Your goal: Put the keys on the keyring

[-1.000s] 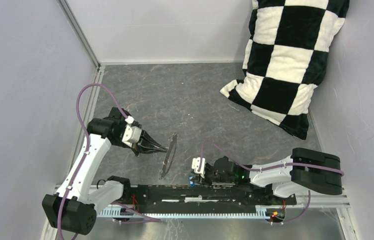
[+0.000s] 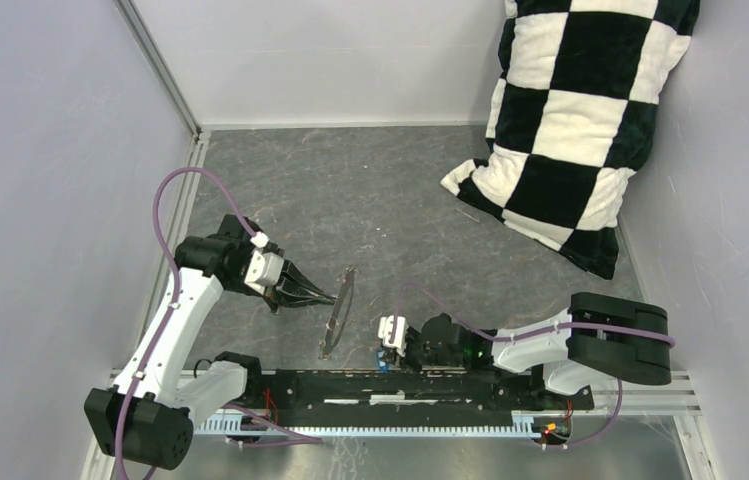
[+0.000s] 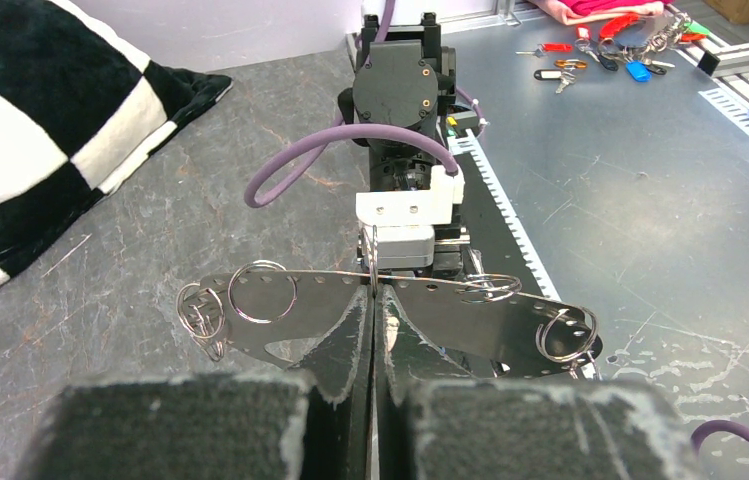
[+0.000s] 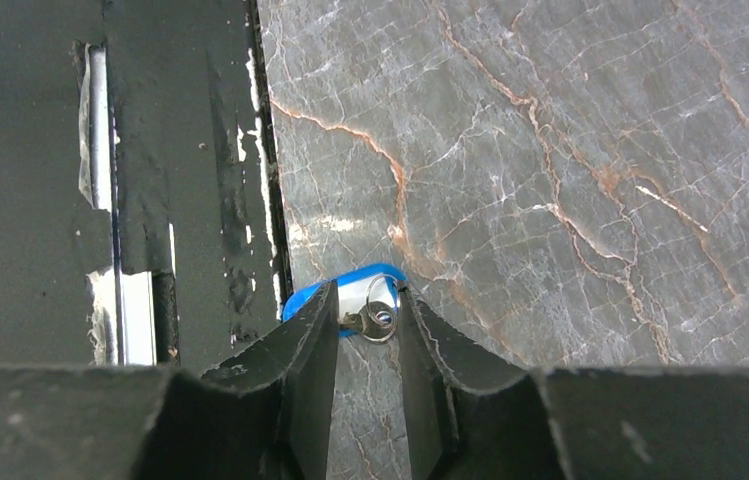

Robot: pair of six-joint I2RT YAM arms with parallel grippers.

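Note:
My left gripper is shut on a thin, dark metal keyring plate (image 3: 470, 312) that carries several wire rings. In the top view this curved plate (image 2: 334, 322) is held out over the floor at the left arm's fingertips. A blue key tag with a white label (image 4: 350, 287) lies on the grey floor, beside the black rail. Its small wire ring (image 4: 381, 322) shows between the fingertips of my right gripper, which is open, a gap left between its fingers. The fingers partly hide the tag and whatever key hangs from it.
A black rail (image 4: 50, 200) runs along the floor's near edge, close to the tag. More keys and tags (image 3: 605, 52) lie far off on another surface. A checkered cushion (image 2: 575, 130) stands at the back right. The middle of the floor is clear.
The right arm has shifted slightly left in the top view, its gripper staying close to the blue tag. The left arm and the keyring plate have kept still.

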